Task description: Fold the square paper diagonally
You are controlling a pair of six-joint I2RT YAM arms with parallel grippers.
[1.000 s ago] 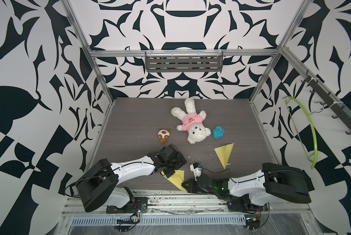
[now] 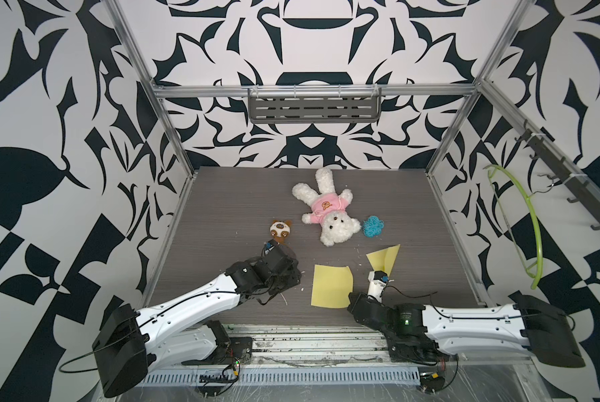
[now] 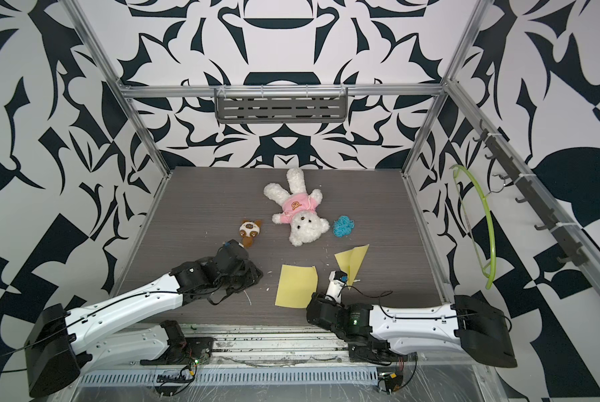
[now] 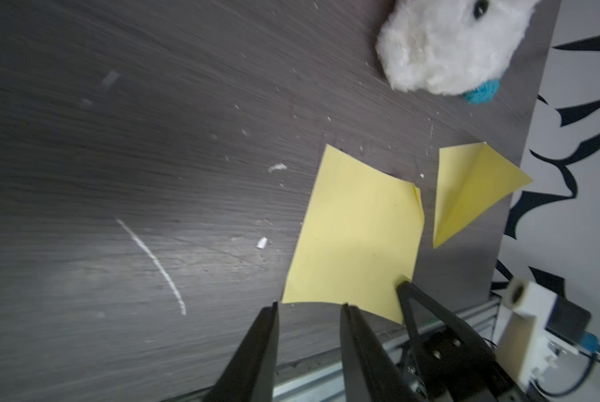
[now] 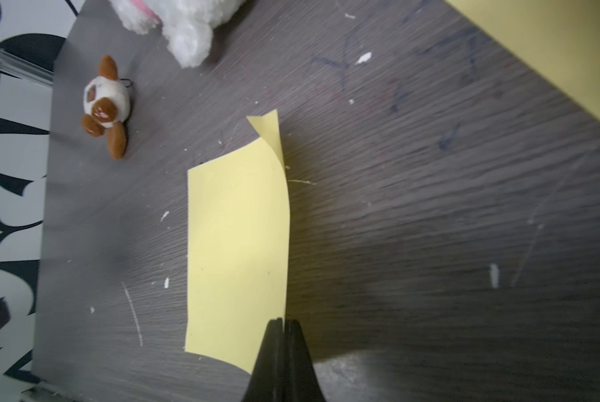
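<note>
A square of yellow paper [image 2: 330,285] lies mostly flat in front, with a small turned-up corner visible in the right wrist view [image 5: 236,248]. My right gripper is shut at its near right edge; whether paper is between the fingertips is unclear. My left gripper is part open, to the left of the paper and short of its edge, with nothing seen between its fingers. A second yellow piece, folded into a triangle [image 2: 384,258], lies to the right.
A white teddy bear [image 2: 333,224] lies at the back centre, with a blue clump [image 2: 373,225] beside it and a small brown-and-white plush toy [image 2: 279,229] to its left. The table's left part [image 2: 206,207] is clear.
The paper has moved rightward and now lies more square and flat. My right gripper has moved right with it; my left arm swung back and now reaches lower toward the middle.
</note>
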